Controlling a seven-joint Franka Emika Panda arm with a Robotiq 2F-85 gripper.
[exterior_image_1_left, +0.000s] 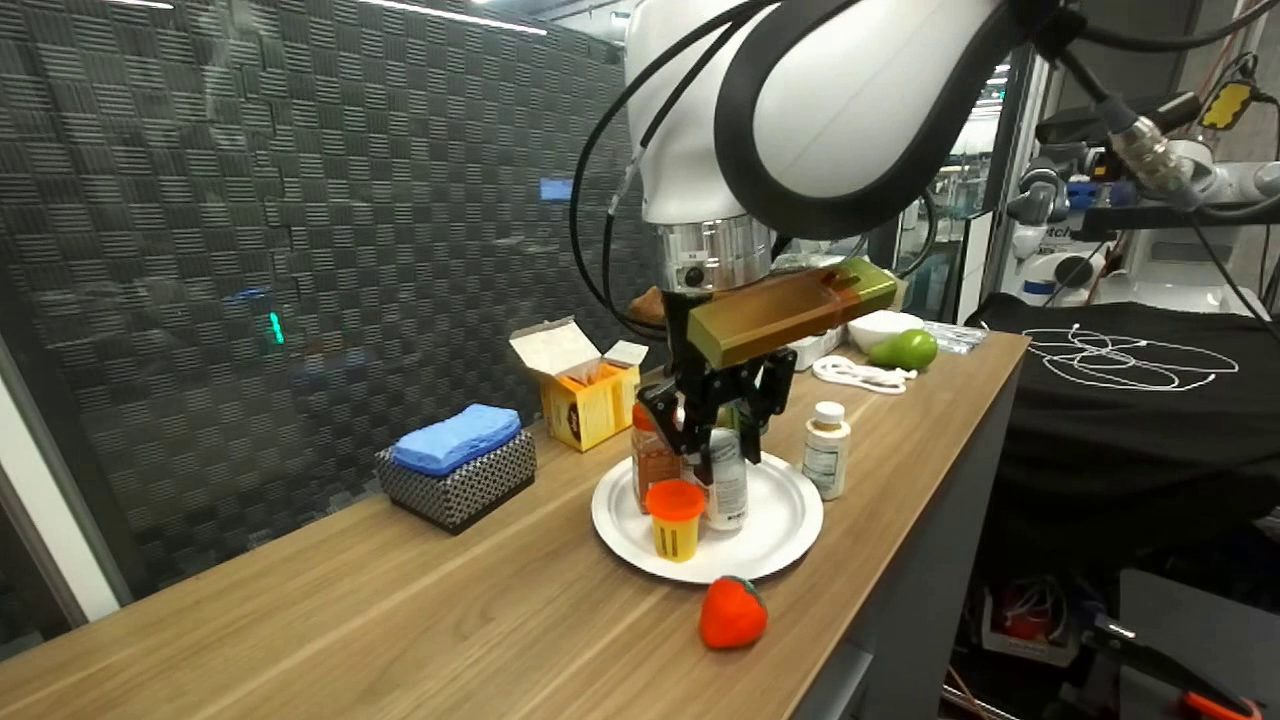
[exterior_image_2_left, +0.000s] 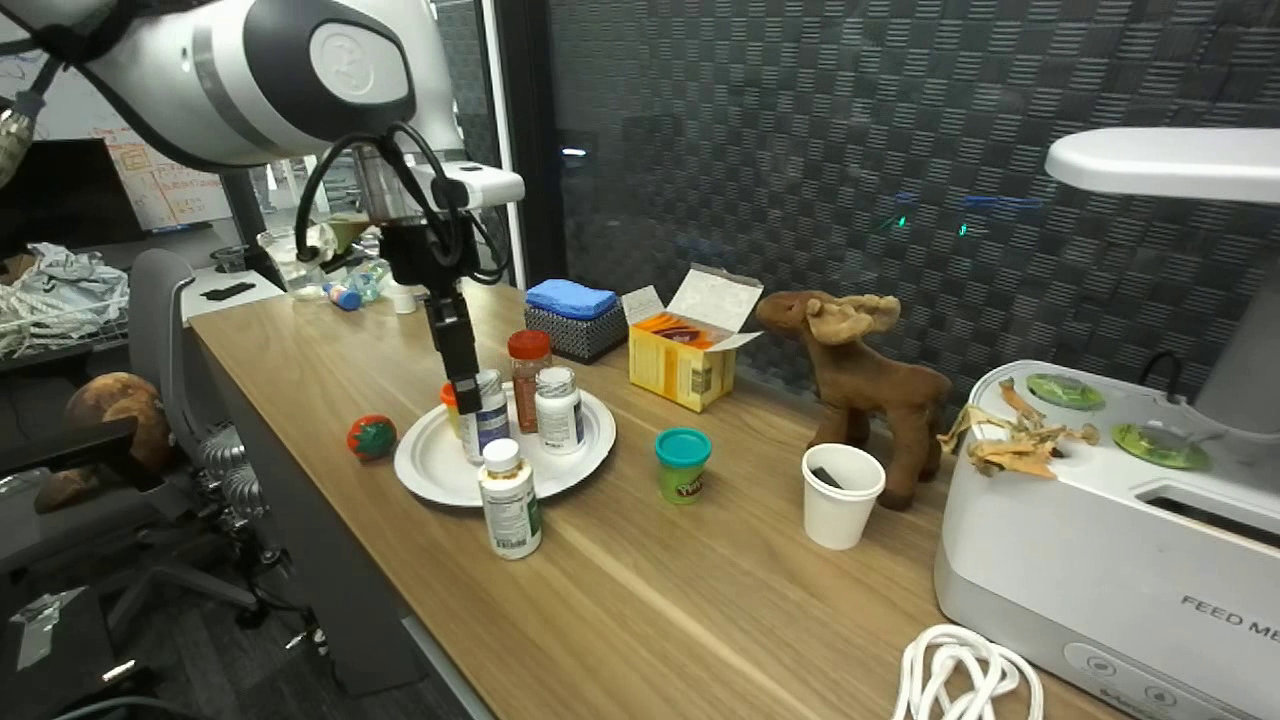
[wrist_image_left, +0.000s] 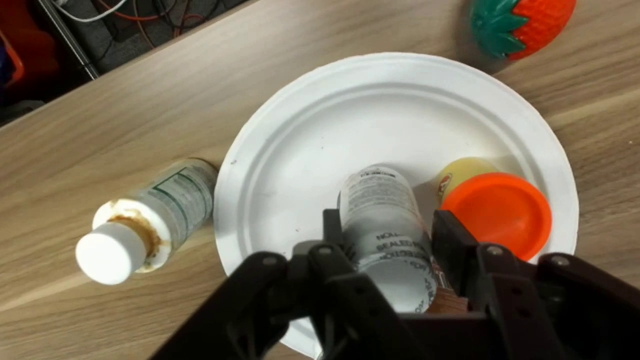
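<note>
My gripper is shut on a white bottle (wrist_image_left: 384, 225) with printed label text, one finger on each side of it. In exterior view 1 the held bottle (exterior_image_1_left: 727, 486) is upright over the white plate (exterior_image_1_left: 780, 546), its base at or very near the surface; I cannot tell whether it touches. Close beside it on the plate are a yellow tub with an orange lid (wrist_image_left: 501, 210) and a red-capped spice jar (exterior_image_2_left: 528, 372). Another white bottle (exterior_image_2_left: 559, 414) stands on the plate too, mostly hidden in exterior view 1.
Just off the plate stands a white-capped bottle (exterior_image_2_left: 511, 504), and a toy strawberry (exterior_image_1_left: 732, 612) lies near the table edge. Farther off are a yellow box (exterior_image_2_left: 681, 366), a green tub (exterior_image_2_left: 683, 462) and a paper cup (exterior_image_2_left: 840, 498). The table's near left (exterior_image_1_left: 360, 624) is bare.
</note>
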